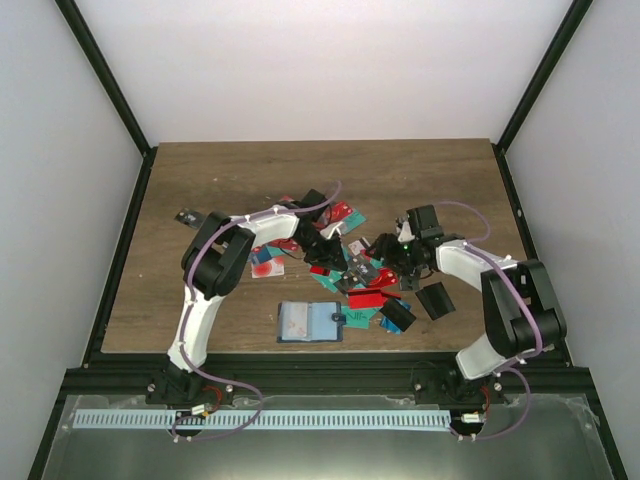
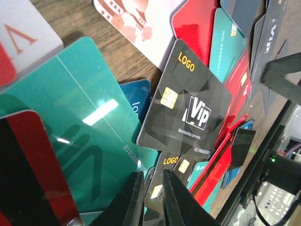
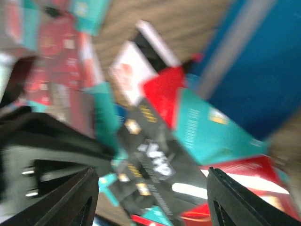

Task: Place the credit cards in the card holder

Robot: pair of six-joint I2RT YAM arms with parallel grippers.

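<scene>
The card holder (image 1: 325, 322) lies open on the table, its inside pale blue. My left gripper is down among the cards, shut, with a dark card (image 2: 157, 188) showing between its fingertips. Which dark card it grips is hard to tell. Just ahead of those tips is a black VIP card (image 2: 186, 106), printed "Vip" and tilted in the left wrist view. My right gripper is open, with its fingers wide apart and nothing held. Beyond its fingers the same VIP card shows blurred, next to the left gripper's black finger.
Overlapping cards crowd round both grippers, among them a large green card (image 2: 84, 122), a red card (image 1: 366, 299) and black cards (image 1: 436, 301). One dark card (image 1: 190, 217) lies alone at the far left. Bare wood is free along the back and left front.
</scene>
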